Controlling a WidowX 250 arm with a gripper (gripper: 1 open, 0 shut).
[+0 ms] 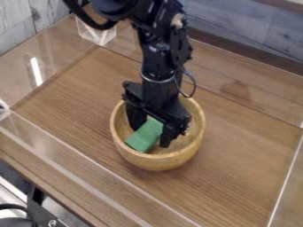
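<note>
My black gripper (151, 121) reaches down from the top of the view into a yellow-orange bowl (158, 160) on the wooden table. The gripper is open, one finger on each side of a green object (144, 135) lying inside the bowl. Whether the fingers touch the object cannot be told. Part of the object and of the bowl's inside is hidden by the gripper.
The wooden table (236, 177) is clear to the right and left of the bowl. A clear container (95, 27) stands at the back left. A wall runs behind the table, and dark cables lie off the lower left edge.
</note>
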